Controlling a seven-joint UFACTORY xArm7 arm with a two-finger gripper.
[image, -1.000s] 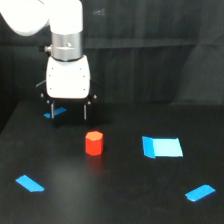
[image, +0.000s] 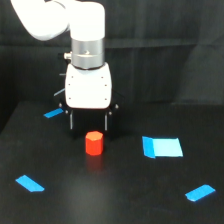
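A red block (image: 94, 144) with a hexagonal outline rests on the dark table, left of the middle. My gripper (image: 89, 124) hangs over its far edge in the image, with its thin dark fingers spread to either side. They stand open, and nothing shows gripped between them. Whether the fingertips are behind the block or above it is hard to tell from this one view.
On the right lies a pale cyan square (image: 168, 147) with a blue strip (image: 149, 147) along its left side. Blue tape pieces mark the front left (image: 30, 184), front right (image: 200, 193) and back left (image: 53, 113). Elsewhere the table looks clear.
The arm has shifted right and lower in the image, bringing my open gripper from the block's upper left to close by it. The block has stayed in place.
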